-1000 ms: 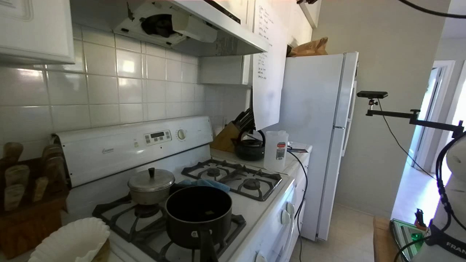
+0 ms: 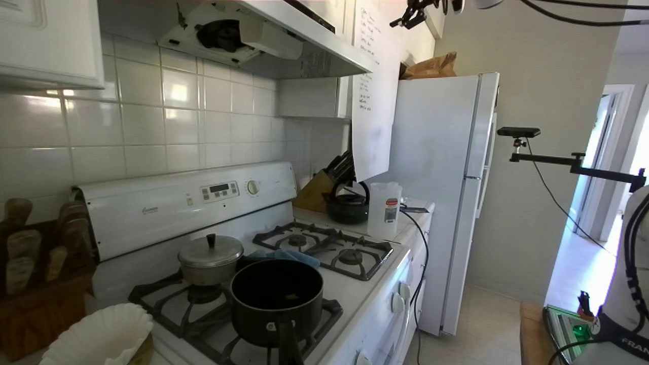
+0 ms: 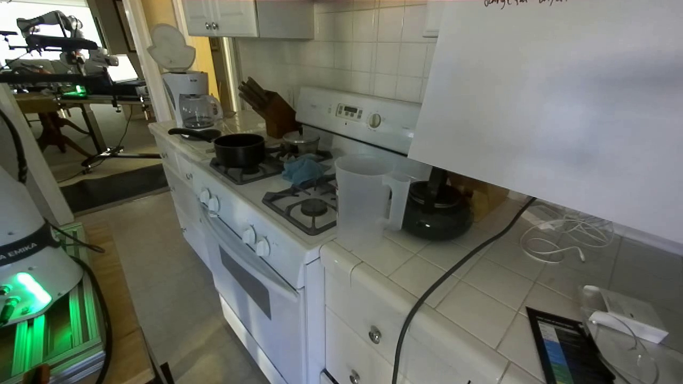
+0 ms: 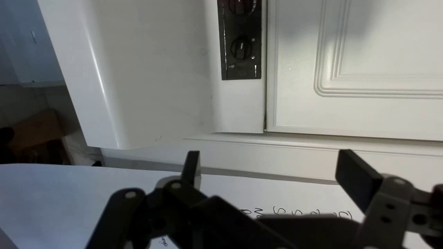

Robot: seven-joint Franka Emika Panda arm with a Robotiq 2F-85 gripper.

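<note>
In the wrist view my gripper is open, its two dark fingers wide apart with nothing between them. Beyond the fingers are the white range hood (image 4: 153, 74) with its black knob panel (image 4: 241, 49), and a white cabinet door (image 4: 382, 58). Lower in that view hangs a white paper sheet (image 4: 83, 191) with handwriting, partly behind the gripper. Exterior view 1 shows the gripper (image 2: 398, 24) high at the top edge, near the upper part of the paper sheet (image 2: 372, 121). The gripper does not appear in exterior view 2.
On the stove stand a black pot (image 2: 277, 298), a lidded pot (image 2: 210, 260) and a blue cloth (image 3: 304, 169). A clear pitcher (image 3: 362, 198) and a black kettle (image 3: 438, 211) are on the counter. The white fridge (image 2: 432, 182) stands beyond. Above the burners the space is free.
In exterior view 1 the gripper has come lower into the frame at the top, where only its tip showed before. The arm and its cables at the right have shifted; the kitchen objects stand unchanged.
</note>
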